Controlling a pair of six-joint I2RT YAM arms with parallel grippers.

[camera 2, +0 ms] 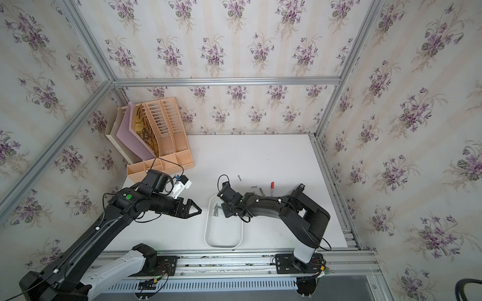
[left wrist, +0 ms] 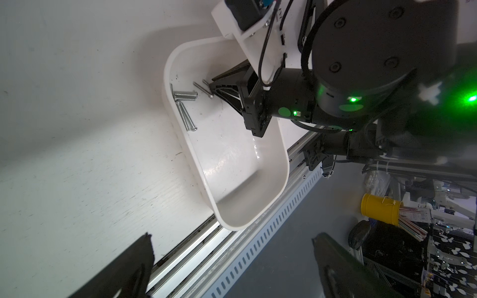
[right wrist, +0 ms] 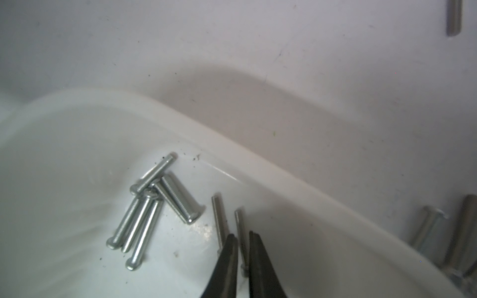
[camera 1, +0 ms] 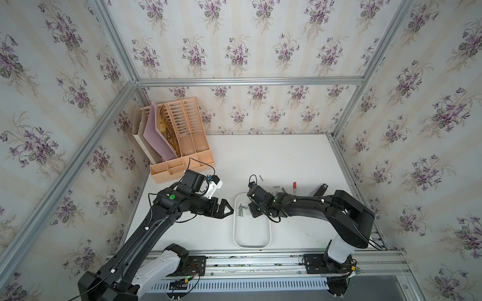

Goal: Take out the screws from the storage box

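The white storage box (left wrist: 201, 173) holds several silver screws (right wrist: 141, 233) bunched at one end. Two more screws (right wrist: 218, 221) lie side by side a little apart from that bunch. My right gripper is down inside the box with its fingers nearly together. One thin screw (right wrist: 240, 223) shows in the narrow gap between the fingertips; whether it is pinched or lies beneath them cannot be told. My left gripper (camera 1: 227, 209) is open beside the box's left rim, its fingers (left wrist: 134, 270) wide apart and empty.
Right of the box, loose screws (right wrist: 424, 226) and a red-handled tool (camera 2: 272, 185) lie on the table. One screw (camera 2: 239, 177) lies farther back. A wooden organizer (camera 1: 188, 145) stands at the back left. Both arms are close together, but only the right one is over the box.
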